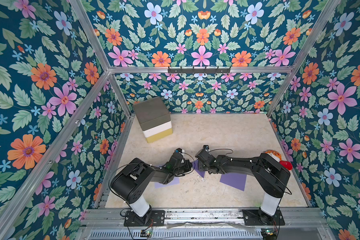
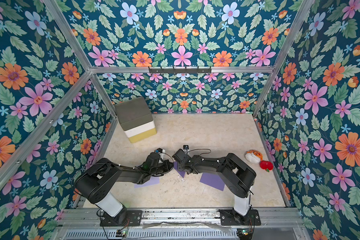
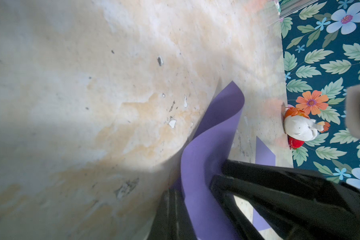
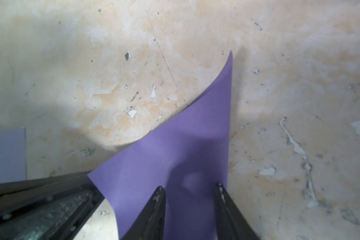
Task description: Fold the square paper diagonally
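The purple paper lies bent over between the two arms, one corner curling up; in the left wrist view it shows as a curved, doubled strip (image 3: 206, 180). My left gripper (image 1: 188, 166) is at the paper's left side, and its fingers look closed, partly hidden by paper and shadow in the wrist views. My right gripper is over the paper, fingertips apart and part open, with purple paper showing beneath and between them.
Other purple sheets (image 2: 212, 182) (image 2: 146, 182) lie to either side. A stacked box (image 1: 152, 118) stands at the back left. Small red and white toys (image 2: 266, 164) sit at the right edge. The back middle is clear.
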